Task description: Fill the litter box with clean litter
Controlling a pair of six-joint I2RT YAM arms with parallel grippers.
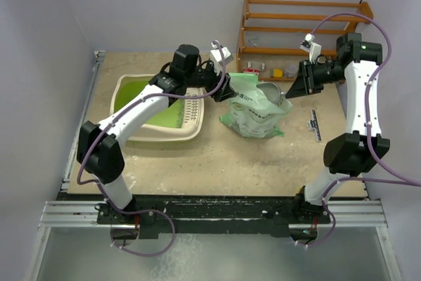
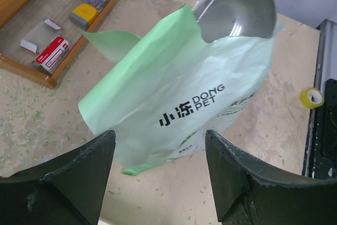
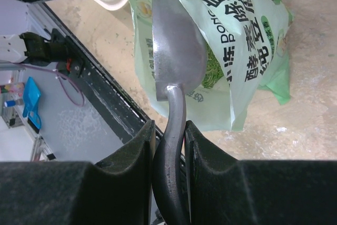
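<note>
A pale green litter bag (image 1: 253, 113) stands open on the table, its top slack and tilted in the left wrist view. Inside its mouth rests the bowl of a metal scoop (image 3: 179, 51); green litter (image 3: 212, 71) shows beside it. My right gripper is shut on the scoop's handle, at the bag's right side. At the left edge of the bag, my left gripper (image 1: 227, 95) stands open, its fingers (image 2: 95, 167) spread and the bag in front of them. The cream litter box (image 1: 194, 113) lies left of the bag, with a green floor (image 1: 172, 115).
A wooden rack (image 1: 299, 16) stands at the back, with small boxes and a yellow item (image 1: 277, 73) at its foot. A dark tool (image 1: 315, 126) lies at right. The table front (image 1: 210, 172) is clear.
</note>
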